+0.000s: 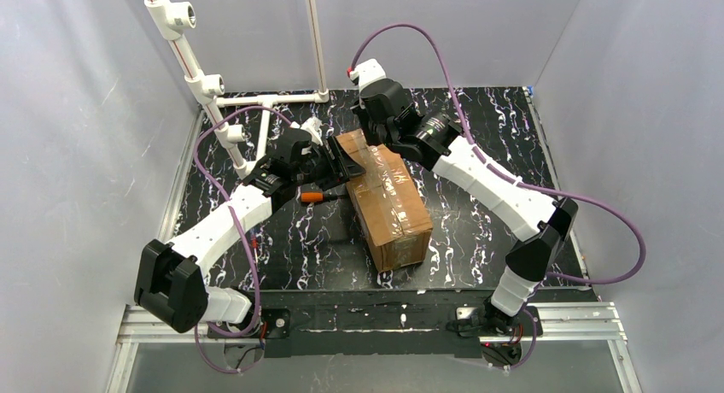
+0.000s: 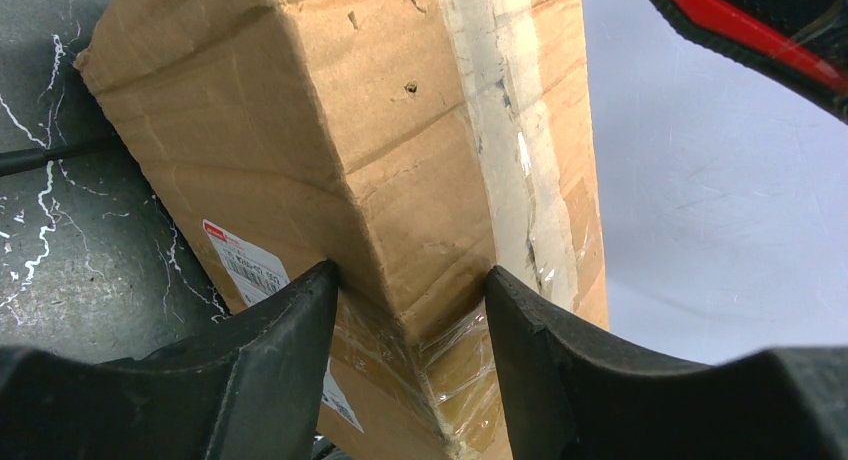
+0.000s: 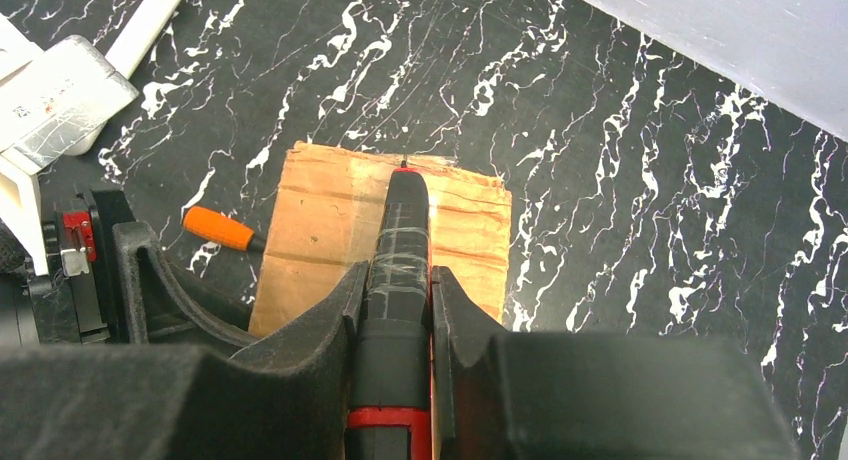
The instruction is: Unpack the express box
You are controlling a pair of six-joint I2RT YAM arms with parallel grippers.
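A taped cardboard express box (image 1: 397, 222) stands on the black marble table, slightly angled. My left gripper (image 1: 346, 171) is at its upper part; in the left wrist view its fingers straddle a corner edge beside the tape, part open, and whether they grip is unclear. My right gripper (image 1: 363, 115) is above the far end of the box, shut on a black-and-red tool (image 3: 395, 360), likely a cutter, whose tip points down at the taped flap (image 3: 310, 220). The tool also shows at the top right of the left wrist view (image 2: 760, 40).
An orange-handled tool (image 1: 312, 197) lies left of the box. A white pipe frame (image 1: 269, 98) stands at the back left. Bare marble (image 1: 487, 111) lies to the right, bordered by grey walls.
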